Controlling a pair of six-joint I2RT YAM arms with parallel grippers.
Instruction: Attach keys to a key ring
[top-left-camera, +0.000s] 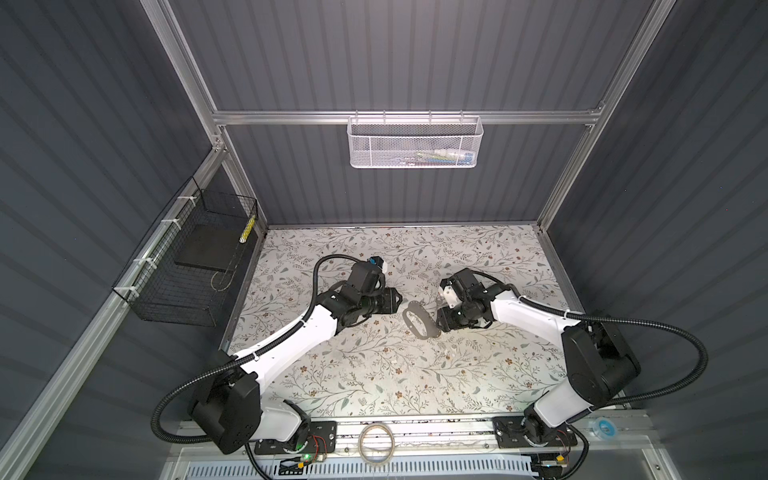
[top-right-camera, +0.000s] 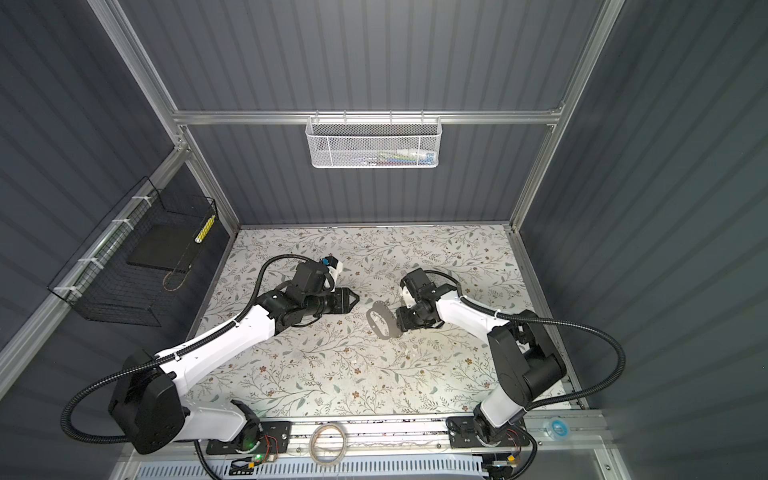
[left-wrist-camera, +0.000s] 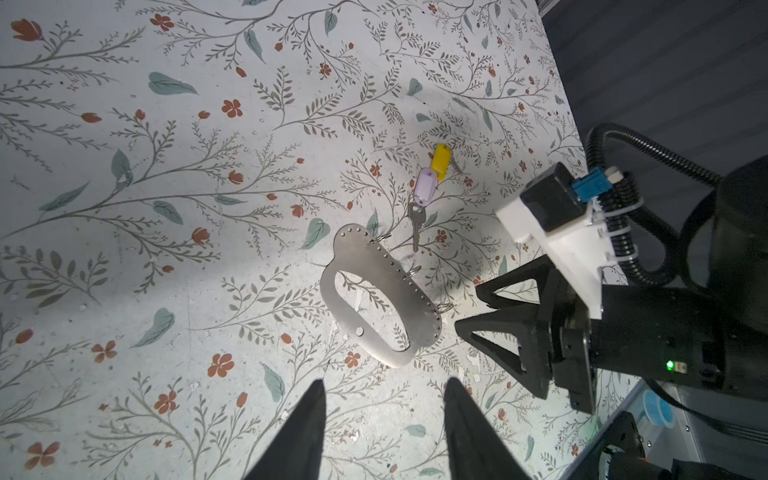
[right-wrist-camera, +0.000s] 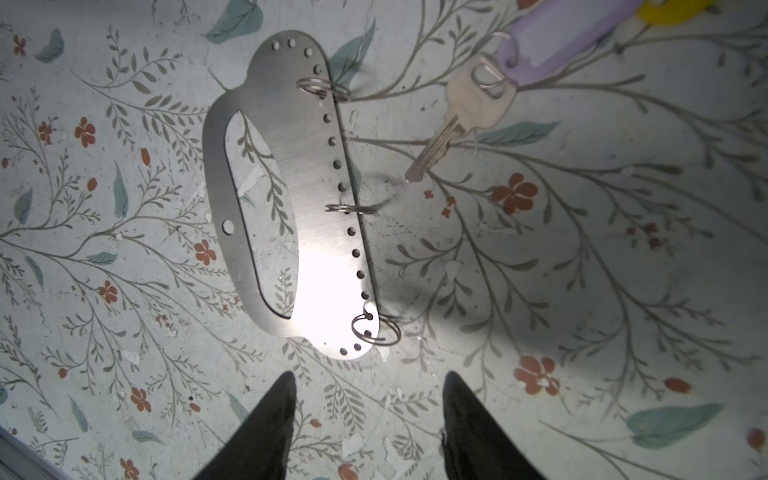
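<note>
A flat metal plate (left-wrist-camera: 376, 272) with a handle cutout and a row of holes carries several key rings (right-wrist-camera: 376, 340) along one edge. Beside it on the patterned table lie a silver key (right-wrist-camera: 472, 104), a lilac tag (left-wrist-camera: 424, 185) and a yellow tag (left-wrist-camera: 441, 160). My left gripper is open and empty above the table, left of the plate. My right gripper is open too, hovering by the plate's ringed edge with nothing between its fingers.
A black wire basket (top-left-camera: 188, 296) hangs on the left wall, and a white mesh basket (top-left-camera: 412, 140) on the back wall. The table around the plate is largely clear.
</note>
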